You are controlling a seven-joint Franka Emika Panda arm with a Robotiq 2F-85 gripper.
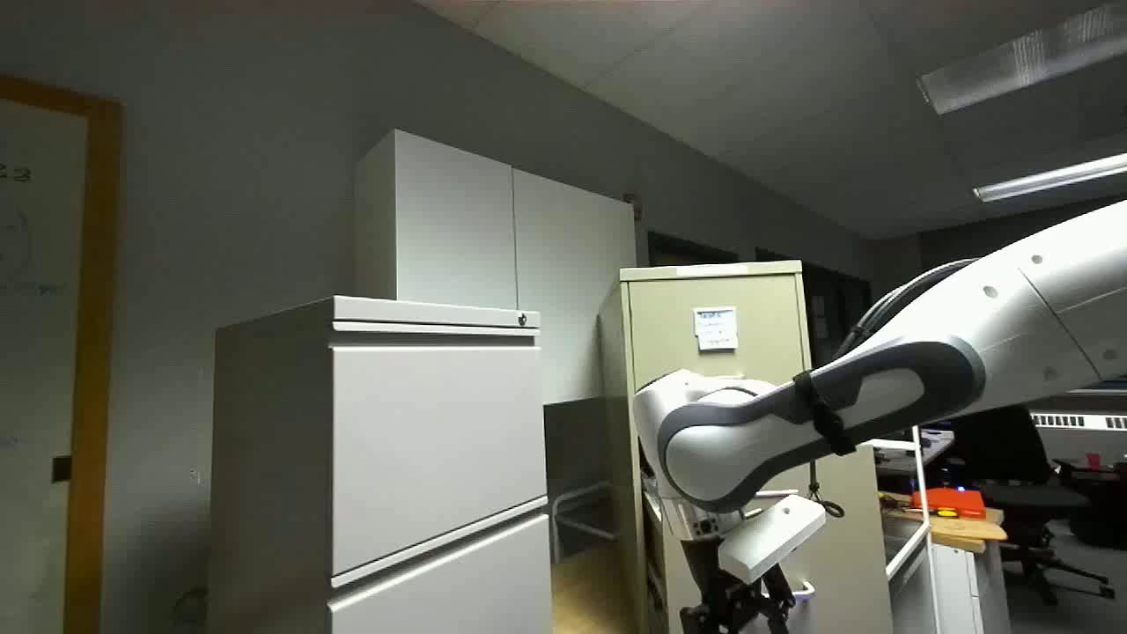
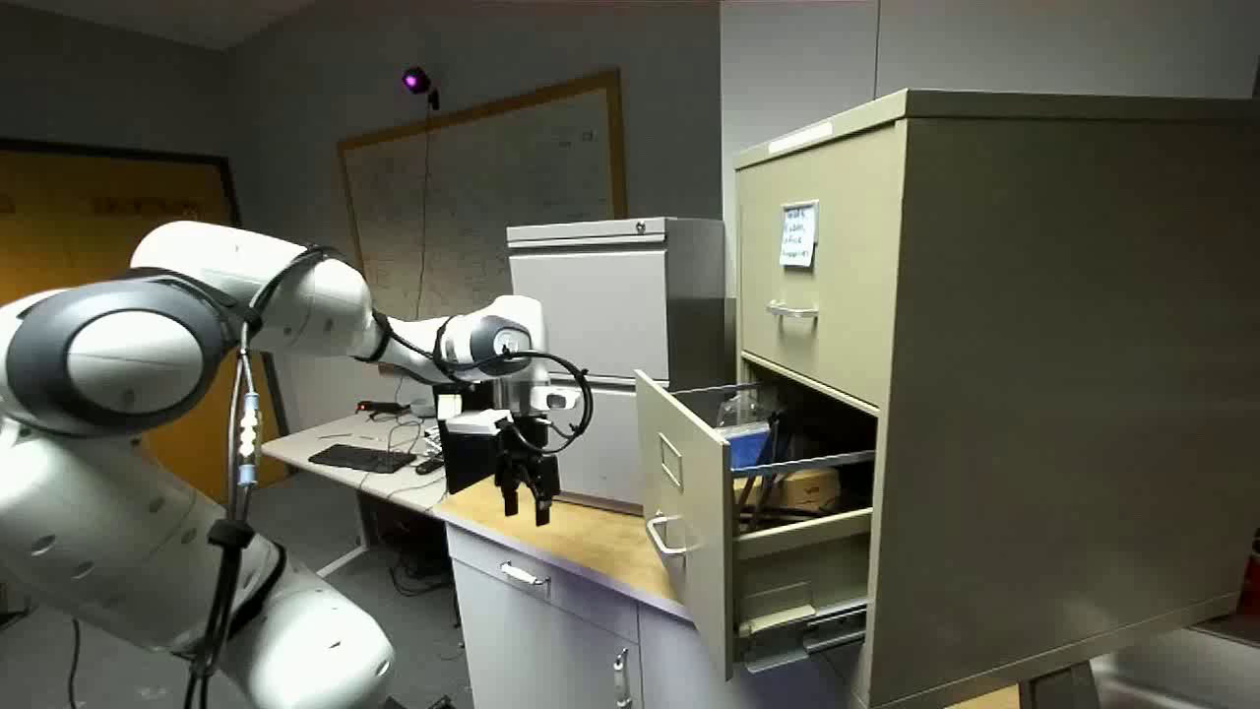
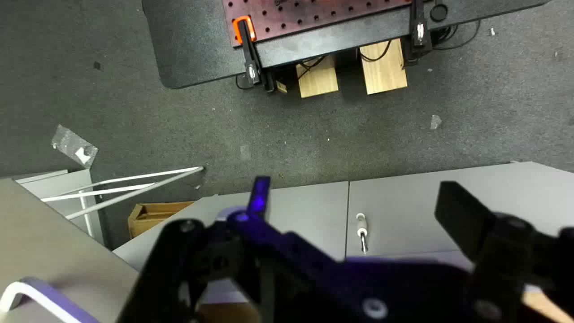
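Observation:
My black gripper (image 2: 527, 515) points down and stands open, nothing between its fingers, in front of the wooden counter in exterior view 2. To its right, the beige filing cabinet (image 2: 815, 165) has its lower drawer (image 2: 685, 496) pulled out, with a blue item (image 2: 745, 447) and other things inside. The drawer's front handle (image 2: 664, 536) is a little apart from the gripper. Above it the upper drawer (image 2: 845, 284) is shut. In the wrist view the gripper is spread wide over the cabinet fronts and floor, and a cabinet handle (image 3: 40, 301) shows at lower left.
A light grey cabinet (image 2: 591, 313) stands on the wooden counter (image 2: 567, 532) behind the gripper. White lower cupboards (image 2: 537, 626) are under it. A desk (image 2: 354, 473) with a keyboard lies to the left. Bare floor (image 3: 301, 145) stretches between the cupboards and my black base table (image 3: 188, 59).

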